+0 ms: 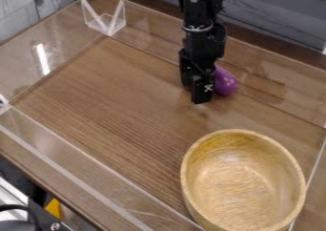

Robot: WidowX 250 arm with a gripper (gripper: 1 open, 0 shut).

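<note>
The black arm comes down from the top centre, its gripper [203, 90] low over the table at a purple, rounded object [224, 81], which shows just right of and partly behind the fingers. I cannot tell whether the fingers hold it or how wide they stand.
A large yellow-tan bowl [242, 182] sits at the lower right. A clear plastic rack [105, 15] stands at the top left. The middle and left of the wooden table [109, 101] are bare.
</note>
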